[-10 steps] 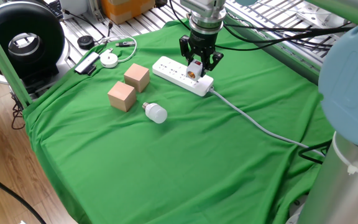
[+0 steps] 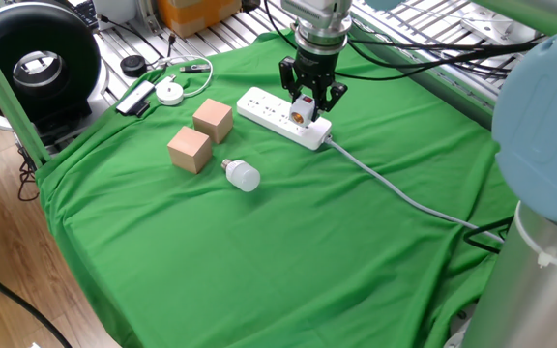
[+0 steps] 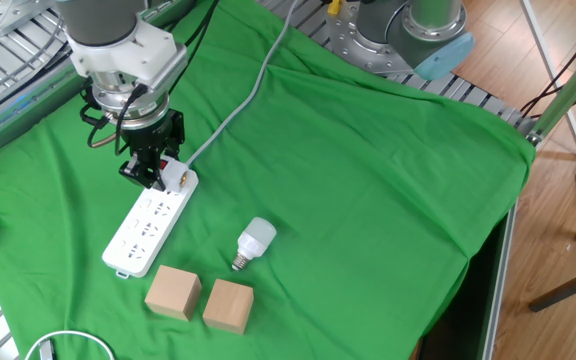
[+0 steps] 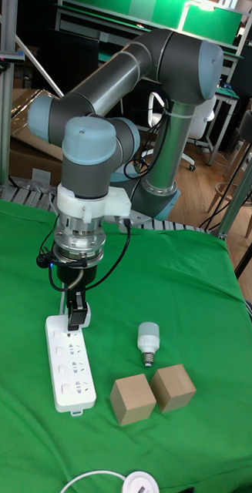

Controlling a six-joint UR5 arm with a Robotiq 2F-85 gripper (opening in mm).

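Note:
A white socket adapter (image 2: 302,110) with a round brass-coloured opening and a red switch stands at the cable end of the white power strip (image 2: 264,106). My gripper (image 2: 309,106) points down over that end, shut on the adapter. In the second view the adapter (image 3: 174,174) shows beside the dark fingers (image 3: 148,172); in the third, a finger (image 4: 78,313) hides most of it. Whether its pins are fully seated in the strip is hidden. A white light bulb (image 2: 243,175) with a metal screw base lies on its side on the green cloth, apart from the gripper.
Two wooden cubes, a nearer one (image 2: 190,150) and a farther one (image 2: 214,121), stand between the bulb and the strip's far end. A grey cable (image 2: 395,188) runs from the strip toward the robot base. A white round charger (image 2: 169,93) lies at the cloth's edge. The front cloth is clear.
The upper arm part at the right has shifted slightly left, and the adapter sits very slightly lower. The bulb, cubes and strip have not moved.

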